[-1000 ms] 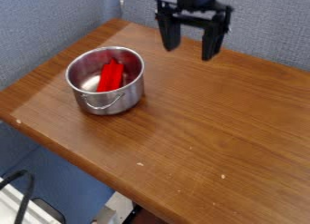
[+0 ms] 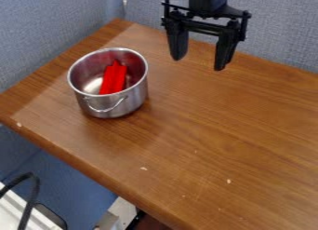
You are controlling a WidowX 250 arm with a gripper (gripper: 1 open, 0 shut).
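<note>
A steel pot [image 2: 130, 103] with a wire handle stands on the left part of the wooden table. Inside it lies a red object [image 2: 113, 79], leaning against the pot's inner side. My black gripper [image 2: 200, 49] hangs at the top centre, above the back of the table and to the right of the pot. Its two fingers are wide apart with nothing between them.
The wooden table [image 2: 224, 150] is bare to the right of the pot and in front of it. Grey padded walls [image 2: 50, 29] border the back and left. Cables and white hardware sit below the table at the lower left.
My gripper now hangs slightly lower and in clearer focus than a second ago. The pot and red object have not moved.
</note>
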